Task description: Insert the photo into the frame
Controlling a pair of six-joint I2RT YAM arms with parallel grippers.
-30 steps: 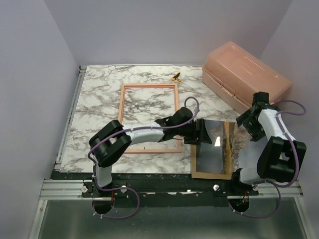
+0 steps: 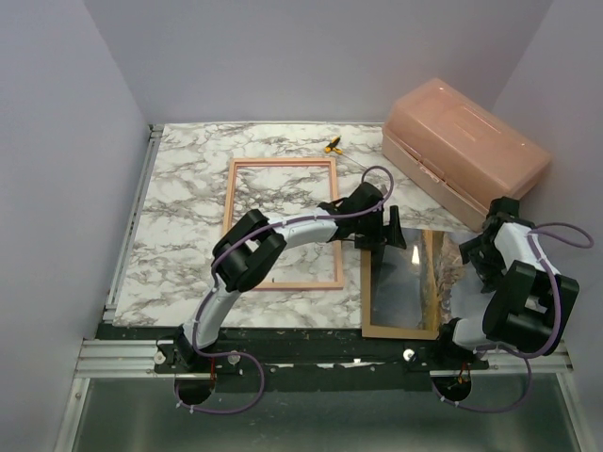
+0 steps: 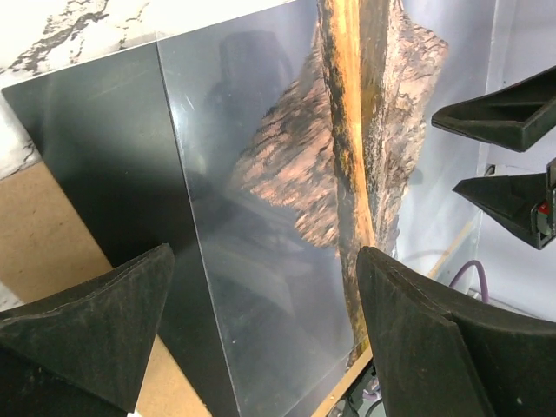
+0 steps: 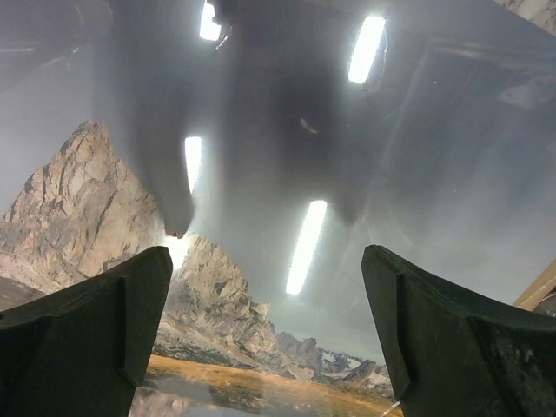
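Note:
The photo [image 2: 453, 273], a rocky mountain with an orange strip, lies under or on glossy clear sheets at the lower right of the table, partly over a tan backing board [image 2: 396, 331]. My left gripper is part open just over the left part of this stack, nothing seen between its fingers. My right gripper stands open above the glossy sheet at the right, with the mountain picture showing below it. A wooden frame [image 2: 283, 163] lies empty on the marble table at the middle left.
A pink box [image 2: 466, 141] sits at the back right, beside my right arm. A small yellow and black tool [image 2: 334, 146] lies at the back. The left part of the marble table is clear.
My left gripper has moved right over the stack. My right gripper has shifted slightly and moved down toward the front of the table.

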